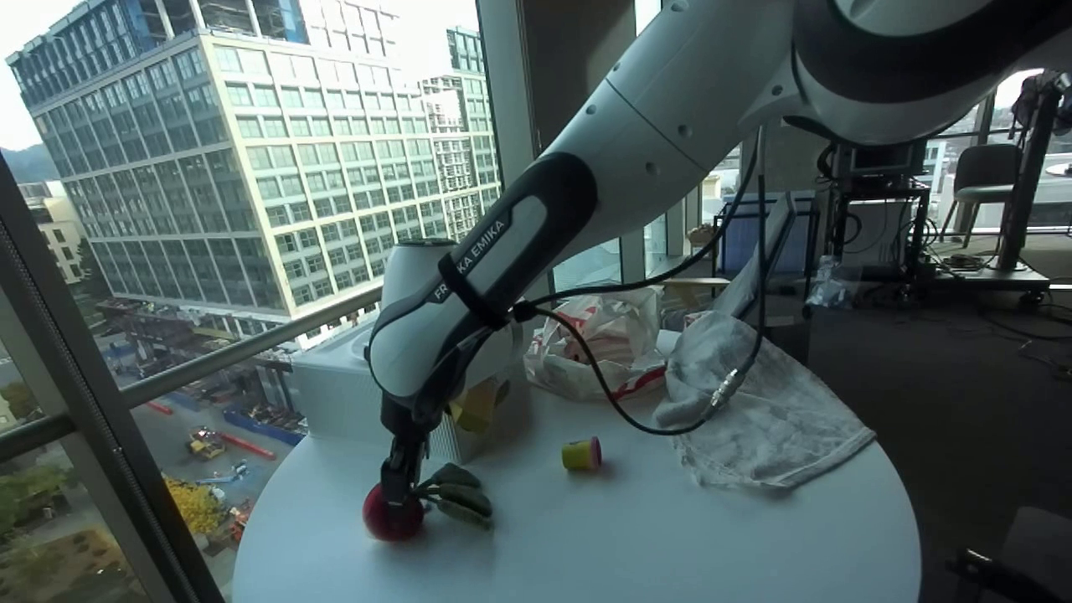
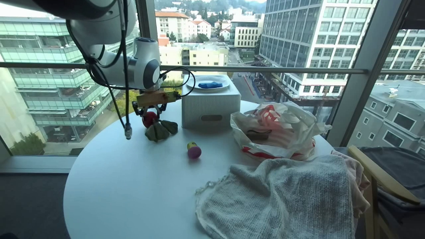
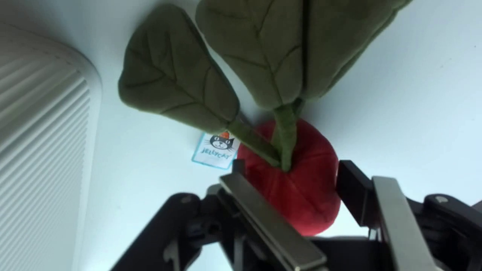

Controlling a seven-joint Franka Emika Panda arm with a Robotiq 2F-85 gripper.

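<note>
A plush radish-like toy with a round red body [image 3: 298,180] and green fabric leaves [image 3: 253,49] rests low at the table surface. Around its body stands my gripper, with one finger [image 3: 354,194] along the right side and the other at the left. Both fingers are spread about as wide as the red body; whether they press on it cannot be told. In exterior view 1 the toy's body [image 1: 392,514] is directly beneath the gripper [image 1: 398,484], its leaves pointing right. A white brand tag [image 3: 217,151] lies beside the stems.
The white ribbed box [image 2: 211,107] stands close by, topped by a plate [image 2: 191,81] with a blue item [image 2: 210,85]. A small yellow tub [image 1: 580,456], plastic bag [image 2: 275,131] and grey cloth [image 2: 279,195] lie elsewhere. The table's front is clear.
</note>
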